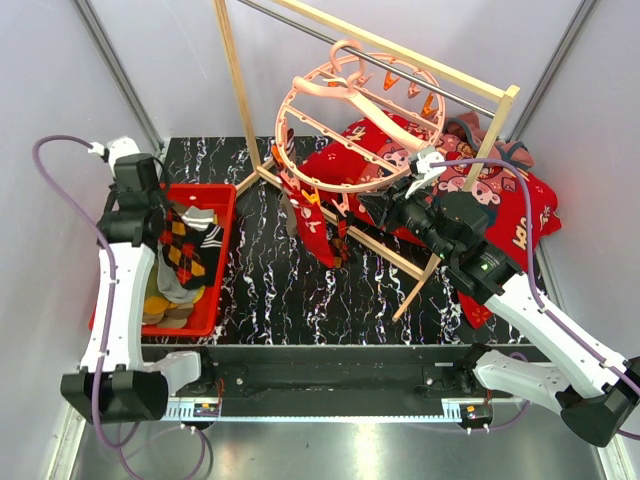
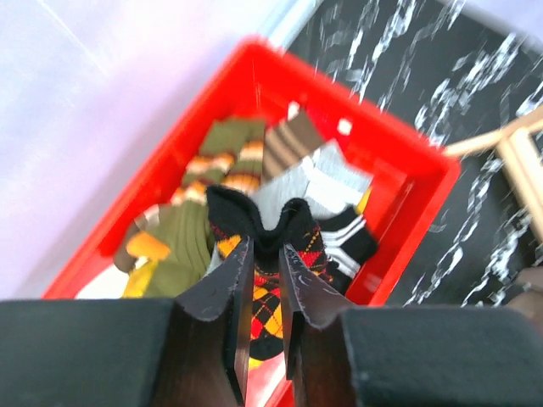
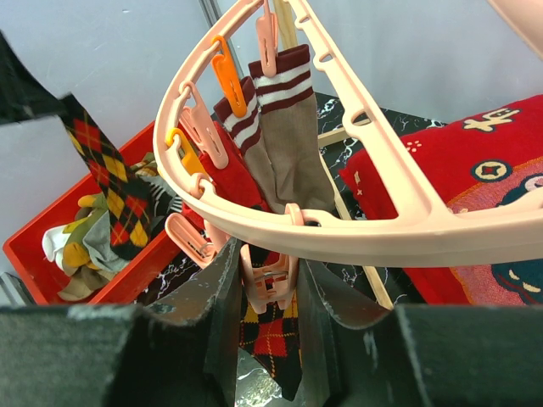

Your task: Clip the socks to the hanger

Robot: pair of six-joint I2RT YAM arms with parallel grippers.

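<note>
An argyle sock with a black cuff [image 2: 265, 222] hangs from my left gripper, whose fingers pinch the cuff. The right wrist view shows this sock [image 3: 109, 178] dangling at the left, over the red bin. On the round pink hanger [image 1: 290, 135], my right gripper is shut on a pink clip [image 3: 267, 288] at the near rim. Another argyle sock [image 3: 271, 339] hangs below that clip; its top is hidden. Striped grey-brown socks [image 3: 293, 144] and a red sock [image 3: 237, 174] hang from clips farther along the rim.
The red bin [image 1: 228, 215] below my left gripper holds several loose socks [image 2: 191, 242]. A wooden frame [image 1: 240, 90] carries the hanger's rod. Red patterned cloth [image 1: 505, 200] lies behind the hanger. Between bin and hanger the dark marbled floor [image 1: 265, 290] is clear.
</note>
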